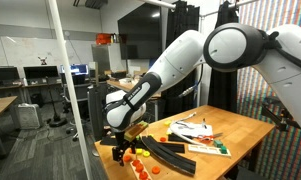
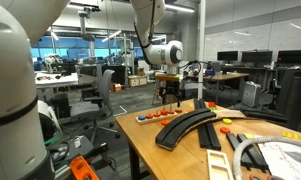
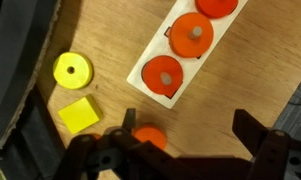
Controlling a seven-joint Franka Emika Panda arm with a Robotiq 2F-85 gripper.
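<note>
In the wrist view, my gripper is open, its dark fingers [image 3: 260,138] wide apart at the bottom with bare wood between them. Close to the left finger, and partly covered by it, lies an orange round piece [image 3: 150,136]. Ahead of the gripper is a white strip [image 3: 176,58] bearing red and orange discs, the nearest a red disc [image 3: 162,74]. A yellow disc [image 3: 72,70] and a yellow square block [image 3: 80,115] lie on the wood to the left. Exterior view 1 has the gripper [image 1: 120,155] low over the table's near left end.
Black curved track pieces [image 2: 185,127] lie along the table [image 2: 170,165], with one at the wrist view's left edge. White trays [image 2: 218,163] and other parts occupy its other side. Bare wood shows right of the white strip.
</note>
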